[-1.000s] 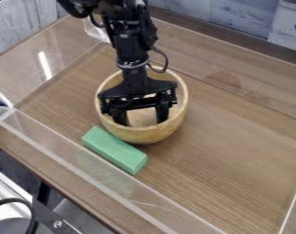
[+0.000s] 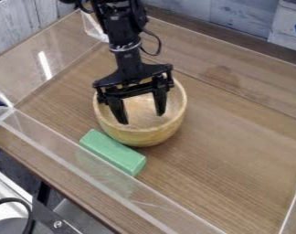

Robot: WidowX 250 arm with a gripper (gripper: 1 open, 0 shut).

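My black gripper [image 2: 132, 97] hangs from the top of the view over a round tan wooden bowl [image 2: 157, 132], its two fingers spread open and pointing down into the bowl. The bare pale bottom of the bowl shows between the fingers, with nothing held. A mint-green block [image 2: 111, 152] lies on the wooden table just in front of the bowl, toward the lower left.
The wooden table [image 2: 236, 119] is clear to the right and behind. A clear plastic strip runs along the near left edge, with dark and white hardware beyond it. Walls stand at the back.
Over the last second the gripper has shifted a little to the left and up within the bowl's area. The bowl and green block look to be in about the same places.
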